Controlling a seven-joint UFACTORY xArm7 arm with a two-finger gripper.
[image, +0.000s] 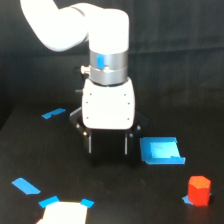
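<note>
My gripper (107, 148) hangs near the middle of the camera view, pointing down. Its two thin dark fingers stand apart, and I see nothing between them. A red block (199, 190) with a six-sided outline sits on the dark table at the lower right, well clear of the gripper. To the gripper's right lies a blue square (160, 150) on the table. A pale, whitish object (65, 212) is cut off by the bottom edge at the left.
Blue strips (26, 186) lie at the lower left, and another blue strip (53, 113) lies farther back. A small bit of red shows beside the pale object. The dark table between the gripper and the pale object is clear.
</note>
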